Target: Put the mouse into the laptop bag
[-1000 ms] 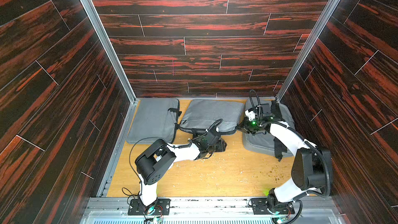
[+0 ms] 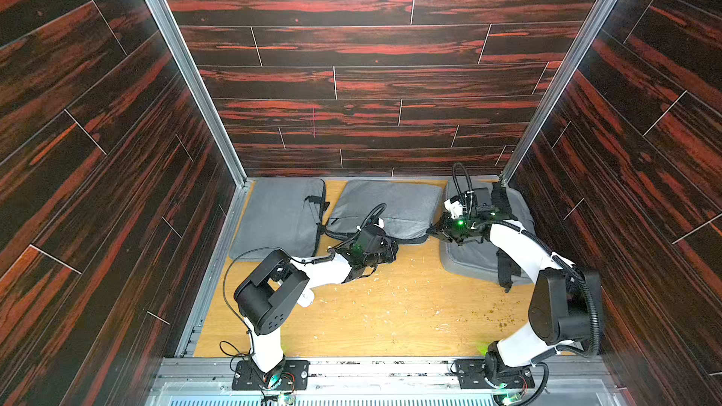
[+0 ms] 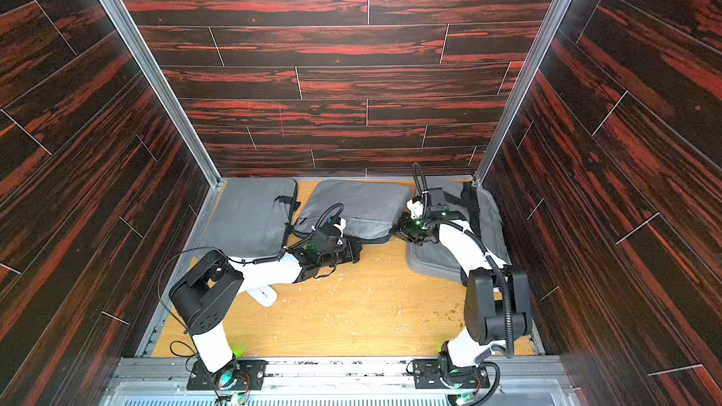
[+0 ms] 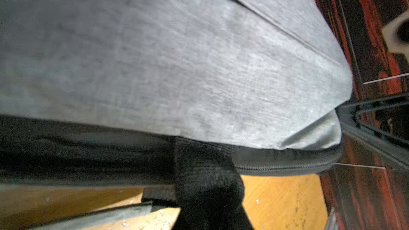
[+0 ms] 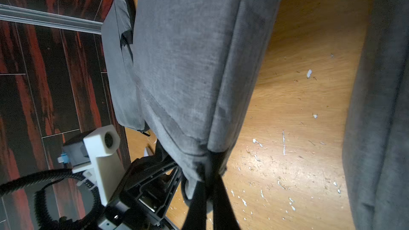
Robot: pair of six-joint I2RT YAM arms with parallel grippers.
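The grey laptop bag (image 2: 387,206) lies in the middle at the back, its black zip edge towards me. At that front edge, my left gripper (image 2: 393,249) is close to a black strap (image 4: 206,166). In the left wrist view the strap blends with the dark fingers, so their gap cannot be made out. At the bag's right end my right gripper is shut on its black-edged corner. The white mouse (image 3: 263,295) rests on the table under my left forearm, partly covered by it in the top left view.
Another grey bag (image 2: 278,214) lies at the left, and a grey backpack (image 2: 470,263) with black straps is at the right under my right arm. The table's front middle (image 2: 391,315) is bare. Dark red-streaked walls enclose the table.
Over the last second my left gripper has shifted left and slightly back along the bag's front edge. More of the mouse now shows. My right arm and the bags look still.
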